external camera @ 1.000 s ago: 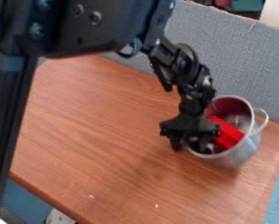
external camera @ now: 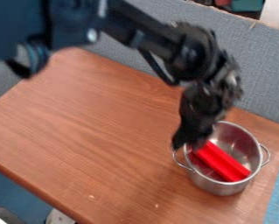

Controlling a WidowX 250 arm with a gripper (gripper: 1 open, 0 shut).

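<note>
A steel pot (external camera: 244,140) with two thin handles stands on the wooden table (external camera: 83,131) at the right, holding a red block (external camera: 223,164) lying diagonally in it. My black gripper (external camera: 191,131) is at the pot's left rim, blurred by motion; its fingertips are too indistinct to show whether anything is between them, and it looks shut.
A grey padded wall runs behind the table. Most of the table's left and middle is bare. A blue strip (external camera: 277,194) lies at the right edge, and a white object sits beyond the lower-left edge.
The arm has risen and swung back from the pot's lower-left side, with the gripper now higher. The pot sits a little differently than a second ago, when it was tilted.
</note>
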